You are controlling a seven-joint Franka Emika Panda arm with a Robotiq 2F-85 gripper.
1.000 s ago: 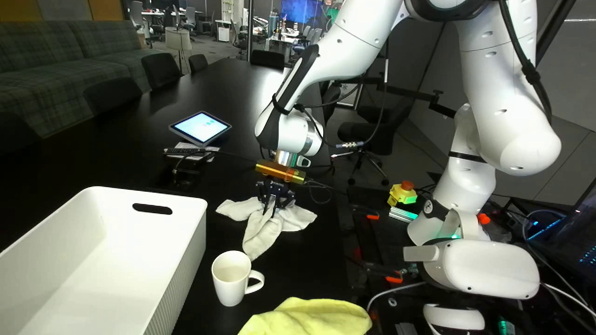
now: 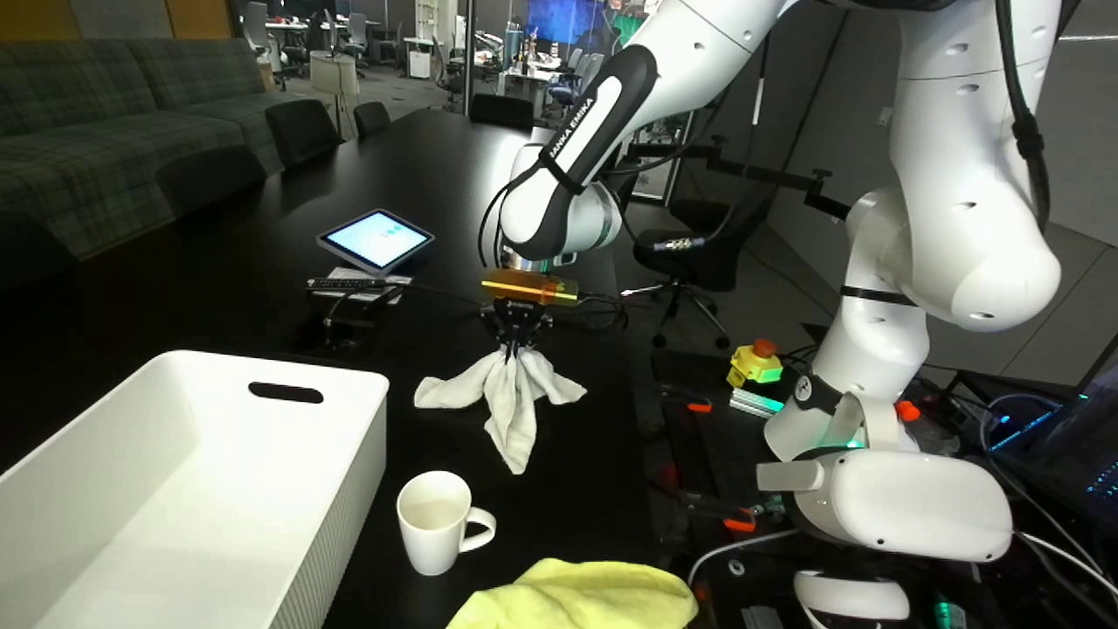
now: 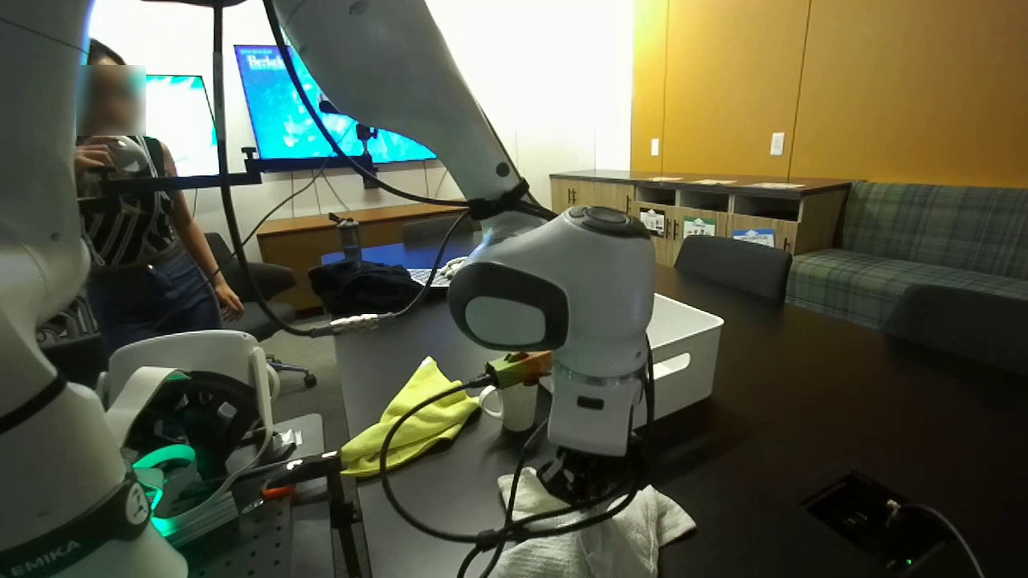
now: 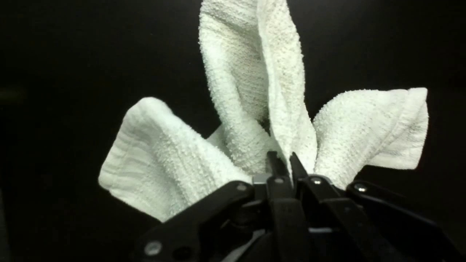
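Observation:
A white terry cloth (image 2: pixel 510 410) hangs gathered from my gripper (image 2: pixel 510 355), its corners drooping outward over the dark table. In the wrist view the cloth (image 4: pixel 244 87) fans out in several folds beyond my gripper, whose fingertips are shut on a pinch of it. Whether the lowest corners still touch the table I cannot tell. In exterior view 2 the arm and its cables partly cover the cloth (image 3: pixel 617 539).
Nearby stand a white mug (image 2: pixel 432 524) and a large, empty-looking white bin (image 2: pixel 356 472). A yellow cloth (image 2: pixel 576 599) lies at the near edge. Farther back are a tablet (image 2: pixel 376 240) and a remote (image 2: pixel 346 284). Loose cables loop beside the wrist.
My gripper has risen, drawing up the middle of the white cloth. Its corners have pulled inward, and the front corner has shifted right, away from the mug.

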